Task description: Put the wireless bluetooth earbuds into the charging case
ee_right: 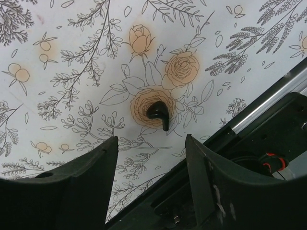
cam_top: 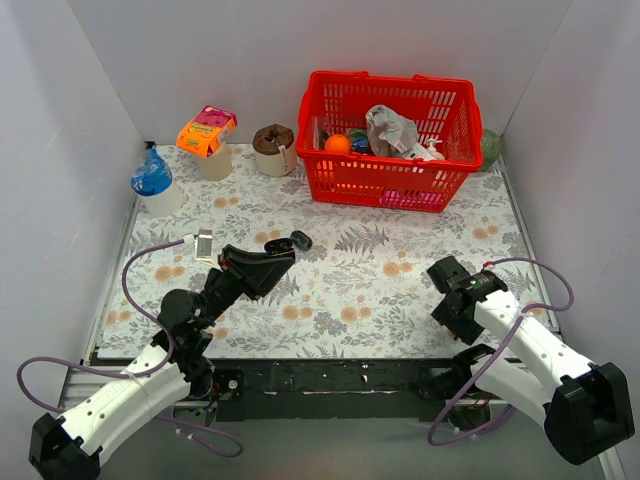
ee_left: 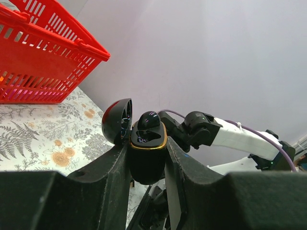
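Note:
The black charging case (ee_left: 147,160) is held upright with its lid (ee_left: 117,120) raised; my left gripper (cam_top: 284,258) is shut on it above the left part of the table. A glossy rounded black piece, apparently an earbud (ee_left: 149,120), protrudes from the case. On the cloth near the front right edge lies a loose black earbud (ee_right: 158,111), its stem towards the table's edge. Over it, pointing down, is my right gripper, part open, with its fingers (ee_right: 108,155) apart and nothing gripped. From the top, the right arm covers the loose earbud.
A red basket (cam_top: 390,185) full of items stands at the back. Along the back left are a blue-topped container (cam_top: 160,200), an orange packet (cam_top: 207,130) and a brown-topped canister (cam_top: 274,165). The table's middle is free; a dark front rail (ee_right: 261,129) runs close to the loose earbud.

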